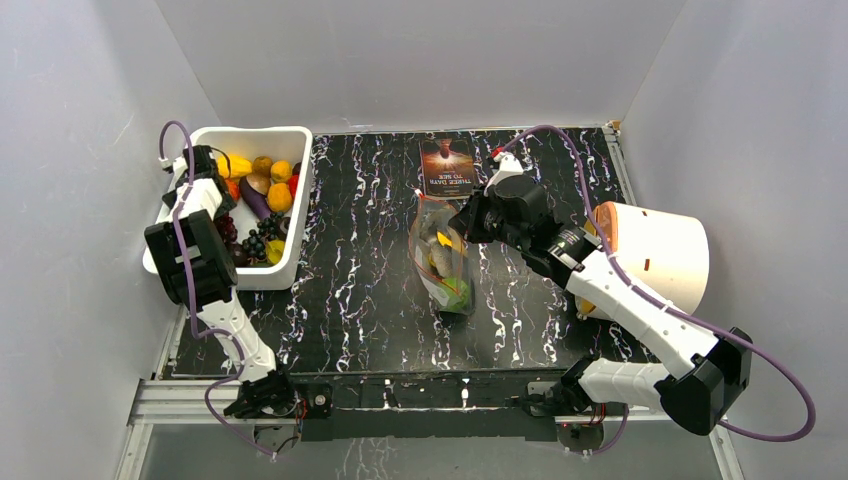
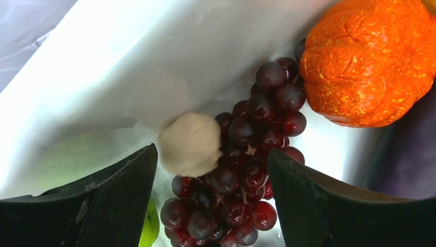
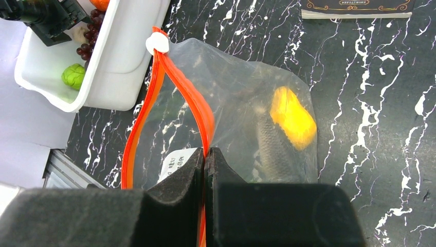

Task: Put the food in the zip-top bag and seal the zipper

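Observation:
A clear zip top bag (image 1: 437,262) with an orange zipper (image 3: 195,103) stands mid-table, its mouth parted, with yellow and green food inside. My right gripper is shut on the edge of the bag's mouth. Over the white bin (image 1: 301,200) at the left, my left gripper stands open, nothing gripped. Between its fingers in the left wrist view lie a pale round food item (image 2: 190,145) and dark red grapes (image 2: 241,175). An orange pumpkin (image 2: 367,62) sits to the upper right, and part of a green item (image 2: 149,225) shows behind the left finger.
The bin also holds an eggplant (image 1: 255,198), black grapes (image 1: 268,238) and other produce. A book (image 1: 447,167) lies behind the bag. At the far right is a large white cylinder (image 1: 655,258). Bare table separates bin and bag.

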